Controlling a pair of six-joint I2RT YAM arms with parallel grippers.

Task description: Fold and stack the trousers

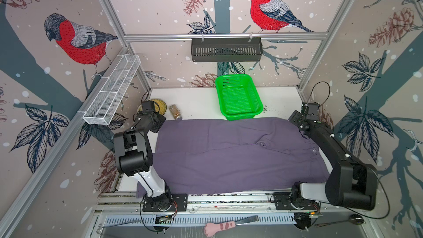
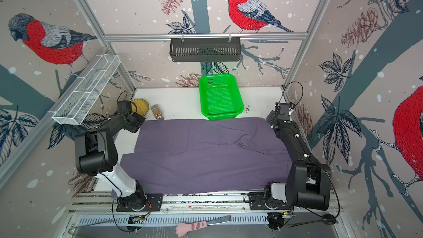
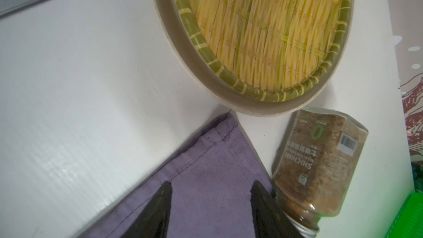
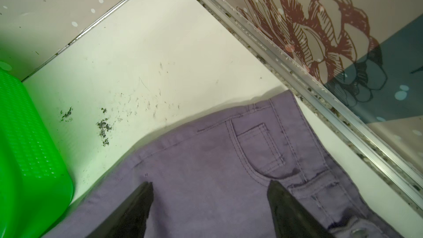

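Observation:
Purple trousers (image 1: 233,163) lie spread across most of the table. My left gripper hangs over the far left corner of the cloth, fingers apart, nothing visible between them. Over the far right corner, where a pocket and waistband show in the right wrist view, my right gripper stands open and empty.
A green basket (image 1: 238,97) stands at the back centre. A yellow woven tray (image 3: 273,30) and a spice jar (image 3: 319,158) lie beside the left corner of the cloth. A white wire shelf (image 1: 112,88) hangs on the left, a dark rack (image 1: 226,49) at the back.

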